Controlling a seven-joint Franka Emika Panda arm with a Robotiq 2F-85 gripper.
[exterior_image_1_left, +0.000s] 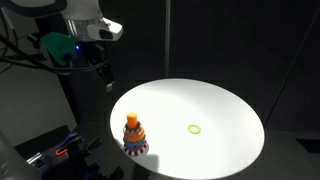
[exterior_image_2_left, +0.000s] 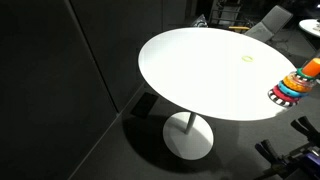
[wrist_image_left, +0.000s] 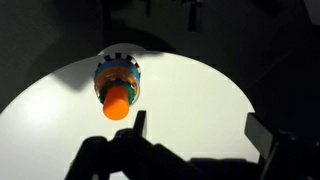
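Note:
A stack of coloured rings topped by an orange piece (exterior_image_1_left: 134, 135) stands upright near the edge of the round white table (exterior_image_1_left: 190, 100). The same ring stack (exterior_image_2_left: 290, 86) sits at the right edge of the table in exterior view 2. A small yellow-green ring (exterior_image_1_left: 194, 132) lies flat on the tabletop, apart from the stack. My gripper is open, its dark fingers wide apart with nothing visible between them. From the wrist view, the stack (wrist_image_left: 117, 85) appears beyond the left finger, not between the fingers. In exterior view 2, equipment with dark prongs shows at lower right.
Most of the white tabletop (exterior_image_2_left: 200, 70) is clear. Its central pedestal base (exterior_image_2_left: 188, 138) stands on the dark floor. Dark curtains or panels (exterior_image_1_left: 230, 40) hang behind the table. Cables and other items (exterior_image_1_left: 65, 145) lie beside the table at lower left in exterior view 1.

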